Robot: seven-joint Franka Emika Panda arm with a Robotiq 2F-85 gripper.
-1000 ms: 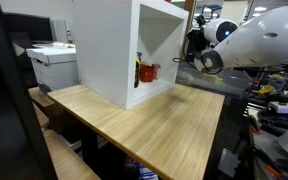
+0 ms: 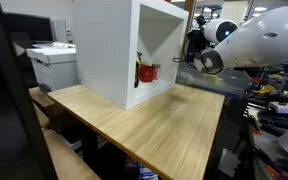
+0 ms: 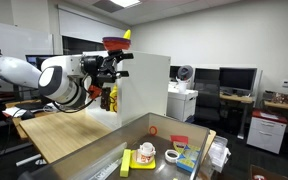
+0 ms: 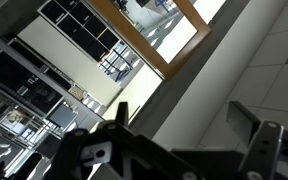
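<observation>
My gripper [image 3: 125, 65] is raised beside the white shelf unit [image 3: 149, 90], its fingers apart. In the wrist view two dark fingertips [image 4: 119, 112] stand wide of each other, with nothing between them. A red bowl [image 3: 115, 44] with something yellow above it shows near the top of the shelf unit, just above the gripper in that view; whether they touch, I cannot tell. Inside the shelf unit stand a red container [image 2: 146, 74] and a yellow-and-dark bottle [image 2: 138, 70].
A grey bin [image 3: 102, 150] holds a white-and-orange mug [image 3: 145, 153], a yellow block [image 3: 125, 163] and several other small items. The wooden tabletop [image 2: 149, 125] is bare in front of the shelf unit. A dark panel [image 2: 14, 100] edges the left side.
</observation>
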